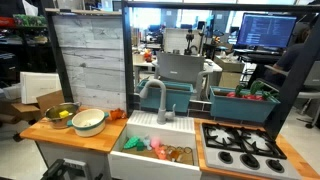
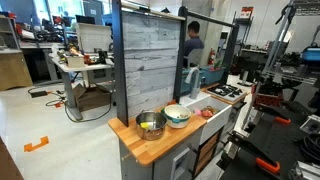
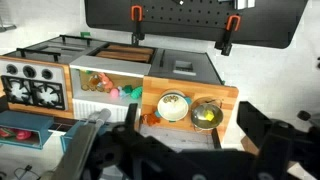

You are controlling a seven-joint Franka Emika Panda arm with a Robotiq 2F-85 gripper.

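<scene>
My gripper shows in the wrist view as dark fingers at the lower left and lower right. It is open, with a wide gap and nothing held. Below it on the wooden counter (image 1: 85, 136) stand a white bowl (image 3: 173, 105) and, beside it, a metal pot (image 3: 207, 115) with something yellow inside. Small orange items (image 1: 117, 114) lie near the bowl. The white sink (image 1: 121, 140) holds several colourful toy-like pieces (image 3: 130, 91), green, pink and brown among them. I cannot make the gripper out clearly in either exterior view.
A gas stove (image 1: 245, 150) stands right of the sink in exterior view 1. The tap (image 1: 160, 97) rises behind the sink. Teal planters (image 1: 240, 108) hang at the back. A whitewashed plank panel (image 2: 152, 70) borders the counter. Orange clamps (image 2: 266, 163) sit on a dark surface.
</scene>
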